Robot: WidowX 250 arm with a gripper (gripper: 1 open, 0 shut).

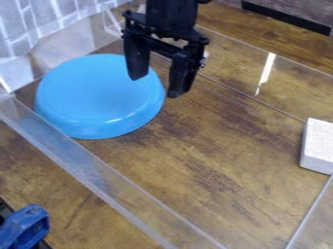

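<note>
The black gripper [163, 60] hangs at the top centre, pointing down over the back right edge of a round blue disc [92, 99], which looks like a plate or lid, on the wooden surface. Its fingers are open and hold nothing.
A white block [314, 144] lies at the right edge. A blue object [18, 230] is at the bottom left. A clear plastic edge runs diagonally across the lower left. The wooden surface [221, 165] in the middle is clear.
</note>
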